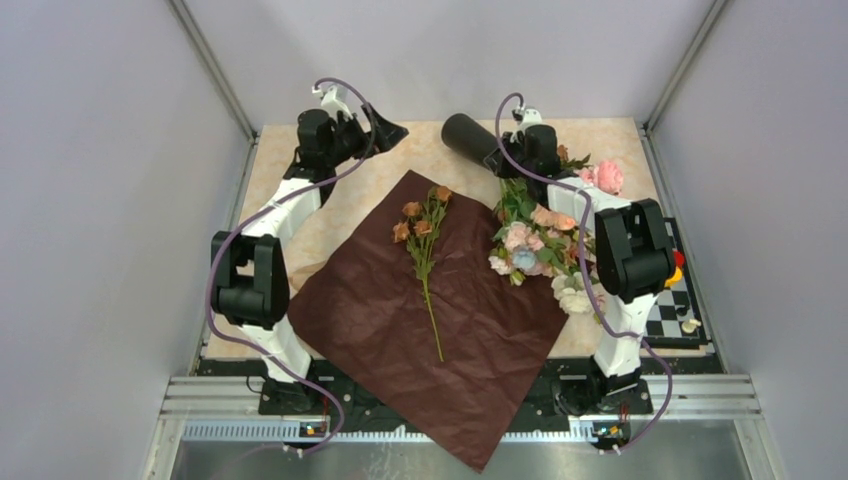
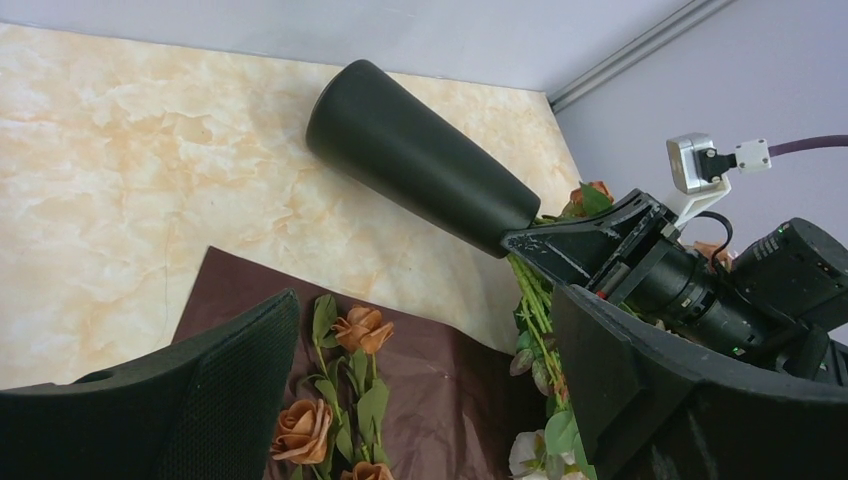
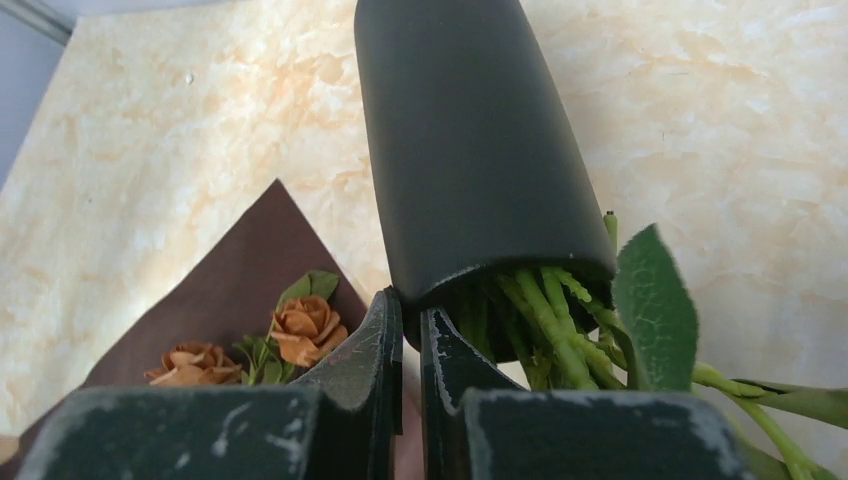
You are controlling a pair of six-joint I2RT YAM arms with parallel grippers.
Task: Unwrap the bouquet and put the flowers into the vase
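Note:
The black vase (image 1: 466,137) lies tilted on its side at the back of the table, its mouth toward the right arm. Green stems (image 3: 560,330) run into its mouth in the right wrist view. My right gripper is shut on the vase's rim. Beneath and beside the right arm spreads the bunch of pink, white and blue flowers (image 1: 522,240). A spray of orange roses (image 1: 423,228) lies apart on the brown cloth (image 1: 370,310). My left gripper (image 1: 388,130) stands open at the back left, empty, away from the vase (image 2: 415,150).
A checkered board (image 1: 668,325) with small red and yellow objects sits at the right edge, partly covered by the right arm. Bare tabletop (image 2: 120,180) lies left of the vase. Walls close in the table behind and at both sides.

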